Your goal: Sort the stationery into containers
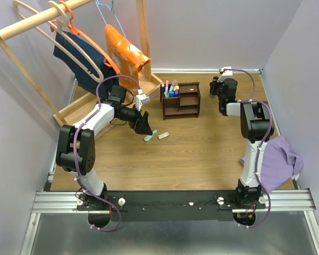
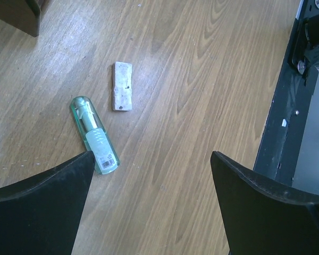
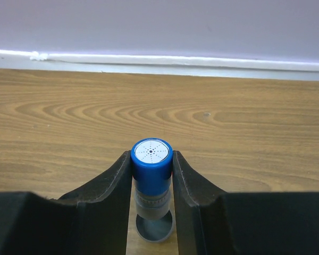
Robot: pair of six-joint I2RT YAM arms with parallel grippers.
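Observation:
A dark wooden organizer (image 1: 181,109) stands at the back centre, holding several markers and pens in its left part. To its right, my right gripper (image 1: 217,87) is shut on a blue-capped cylinder (image 3: 151,172), upright over the table with a dark round open cup beneath it. My left gripper is open above the table, nothing between its fingers. Ahead of it in the left wrist view lie a clear green-tinted tube with a label (image 2: 98,143) and a small white block (image 2: 122,86).
A wooden rack (image 1: 10,48) with hangers, dark cloth and an orange item fills the back left. A purple cloth (image 1: 268,164) lies at the right front. The table's front (image 1: 196,159) centre is clear.

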